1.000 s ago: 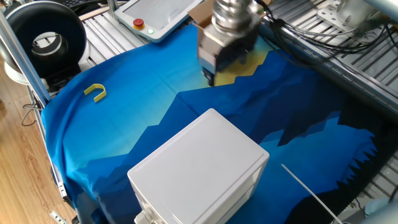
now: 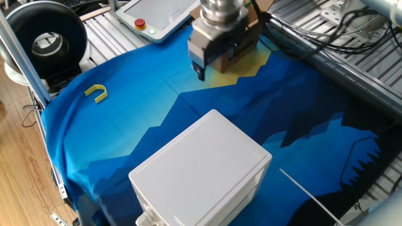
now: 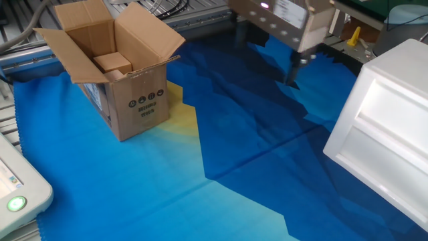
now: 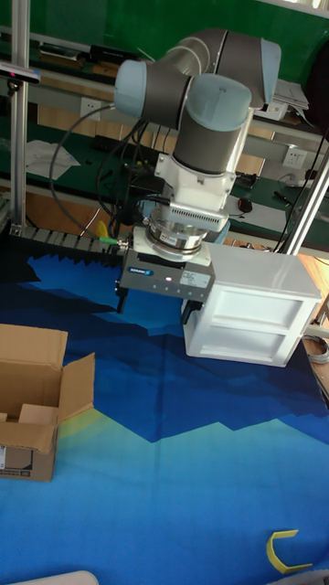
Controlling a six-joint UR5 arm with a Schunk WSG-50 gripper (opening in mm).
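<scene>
My gripper [image 4: 153, 308] hangs above the dark blue part of the cloth, its two fingers wide apart and nothing visible between them. In exterior view 2 it shows at the top right of centre, between the cardboard box [image 3: 144, 114] and the white drawer unit [image 3: 391, 127]. The cardboard box stands with its flaps up and a smaller brown block [image 3: 112, 63] inside. A yellow U-shaped piece [image 2: 97, 93] lies on the cloth, well away from my gripper. The white drawer unit's top is bare in exterior view 1; in exterior view 3 it stands just right of the gripper.
The blue patterned cloth [image 2: 135, 119] is open between the yellow piece and the drawer unit. A tablet-like panel with a red button [image 2: 139, 24] lies at the edge. Black cables [image 2: 326, 39] run along the table's rail, and a black spool [image 2: 50, 44] stands at the corner.
Over the last second my gripper has shifted up and left in exterior view 1. The drawer unit and the yellow piece have stayed put.
</scene>
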